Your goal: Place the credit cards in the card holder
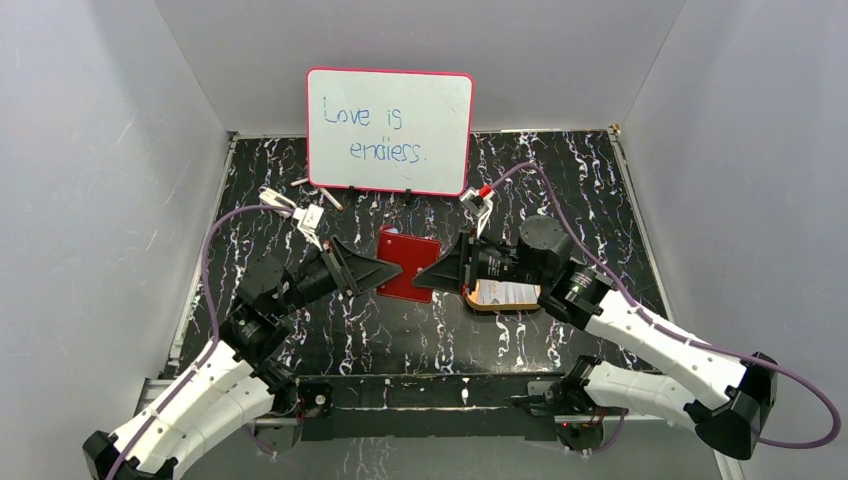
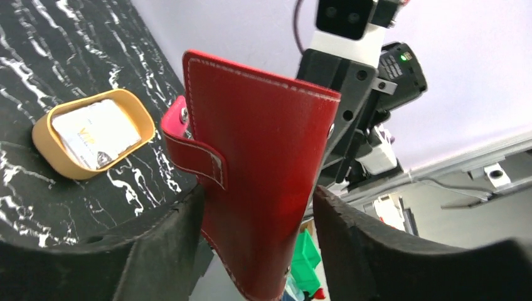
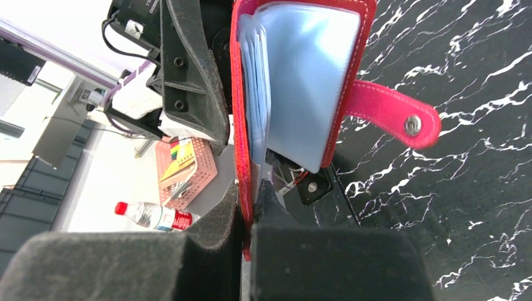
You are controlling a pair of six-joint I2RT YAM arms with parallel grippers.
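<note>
A red leather card holder [image 1: 408,262] hangs above the middle of the table, between both grippers. Its flap with a snap [image 3: 395,116] stands out, and clear plastic sleeves [image 3: 304,75] show inside in the right wrist view. My right gripper is shut on the holder's edge. My left gripper is part open, its fingers either side of the holder; whether they touch it cannot be told. A yellow box [image 2: 47,141] with white cards [image 2: 94,128] sits on the table, partly under the right arm in the top view.
A whiteboard [image 1: 389,128] stands at the back. Small white objects [image 1: 330,198] lie near its left foot. Walls enclose the black marble table [image 1: 400,350] on the sides and back; its front middle is clear.
</note>
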